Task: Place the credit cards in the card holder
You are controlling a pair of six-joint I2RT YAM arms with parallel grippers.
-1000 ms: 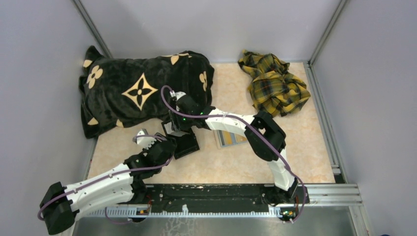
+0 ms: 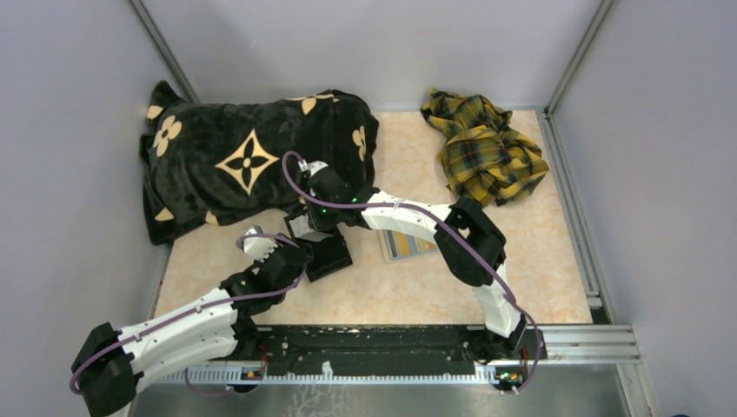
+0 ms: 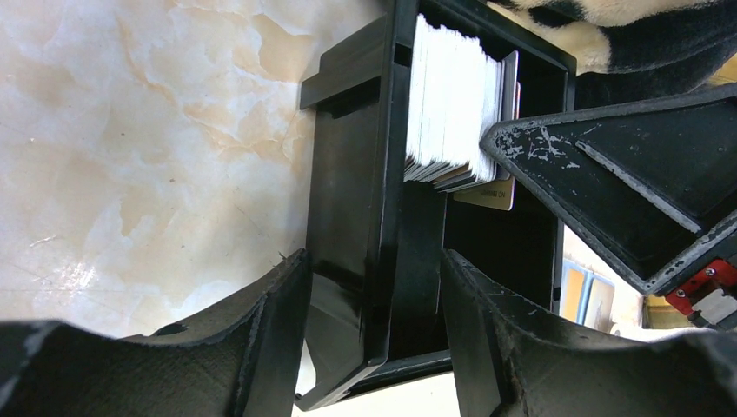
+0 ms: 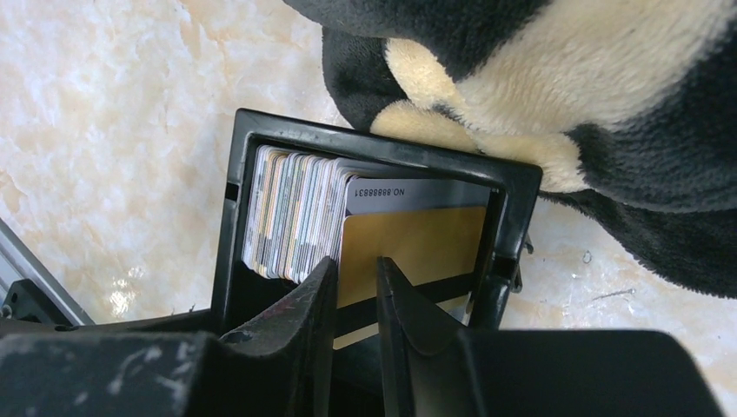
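The black card holder (image 2: 328, 257) lies left of the table's middle. Inside it a thick row of white-edged cards (image 3: 448, 100) stands against one side wall. A gold card (image 4: 417, 239) leans flat beside the row, with a grey card (image 4: 417, 195) partly showing behind it. My left gripper is part open, its fingers on either side of the holder's side wall with gaps visible. Over the gold card's edge, beside the row, my right gripper stands part open. Whether its fingertips touch the cards I cannot tell.
A dark patterned blanket (image 2: 261, 161) lies close behind the holder. Right of it is a pale tray (image 2: 404, 245) with coloured bands, partly under the right arm. A yellow plaid cloth (image 2: 487, 148) is bunched at the back right. The right front tabletop is clear.
My left gripper has edged very slightly to the right. The right gripper has shifted only a little above the holder, which stays in about the same place.
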